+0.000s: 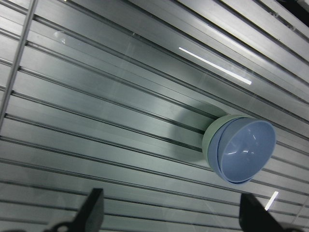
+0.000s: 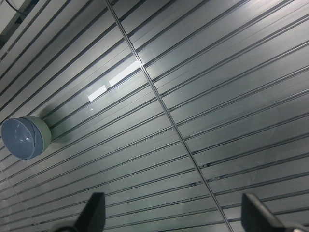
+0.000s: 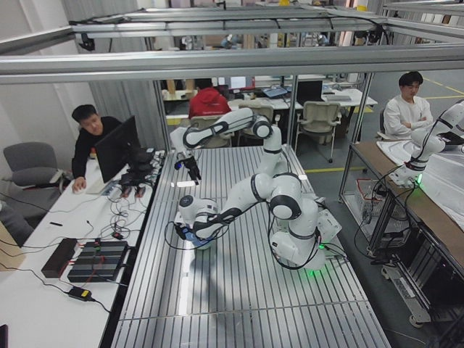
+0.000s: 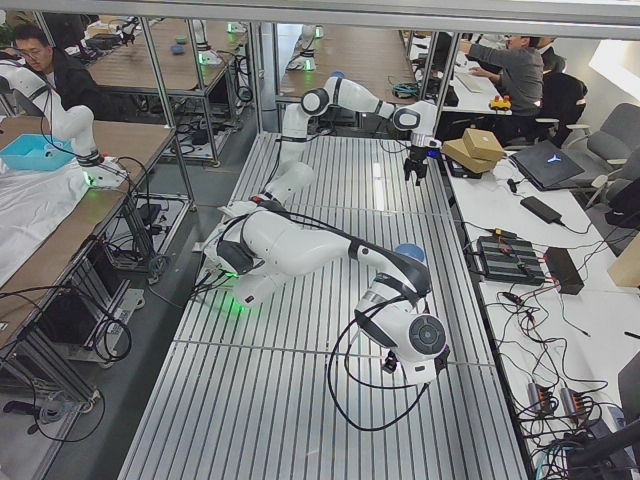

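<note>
Blue bowls sit nested in a pale green bowl on the slatted metal table; the stack [image 2: 19,137] also shows at the left of the right wrist view and is mostly behind an arm in both camera views. One gripper [image 4: 416,160] is raised over the table's far end, apart from the bowls, with nothing visible in it. The other arm's head is over the near part, its gripper largely hidden. In both wrist views only blurred fingertips show at the bottom, apart, with bare table between them.
A white side desk [image 3: 43,304] with monitor, power units and cables runs along the table, with a seated person. Another bench with an arm [image 3: 428,145] stands across the aisle. Most of the slatted table is clear.
</note>
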